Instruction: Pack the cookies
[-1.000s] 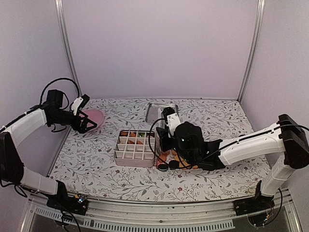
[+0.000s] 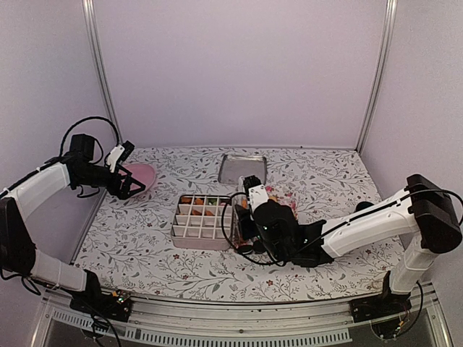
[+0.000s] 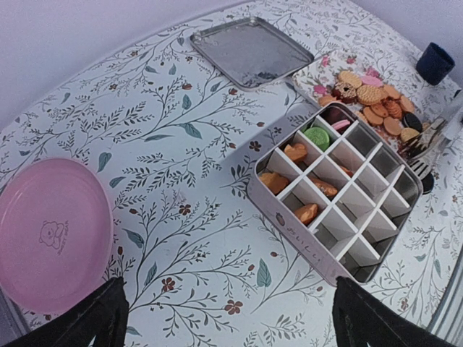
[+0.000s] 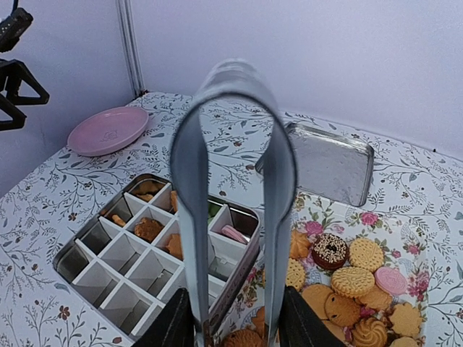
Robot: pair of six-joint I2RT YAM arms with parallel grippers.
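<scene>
A grid box (image 3: 334, 257) with cookies in some compartments stands mid-table; its near compartments are empty. Right of it, assorted cookies (image 4: 352, 281) lie on a floral mat (image 4: 398, 224), among them a chocolate ring with sprinkles (image 4: 330, 251). My right gripper is low over the cookies beside the box's right side, its long metal tongs open; what lies directly between their tips is hard to tell. My left gripper (image 2: 129, 184) hangs open over the pink plate (image 3: 51, 231) at the table's left.
A steel tray (image 3: 246, 52) lies at the back middle. A dark cup (image 3: 434, 63) stands at the right. The table between plate and box is clear, as is its front left.
My right arm and gripper have moved slightly down, covering more of the cookies in the top view. The left arm has stayed still.
</scene>
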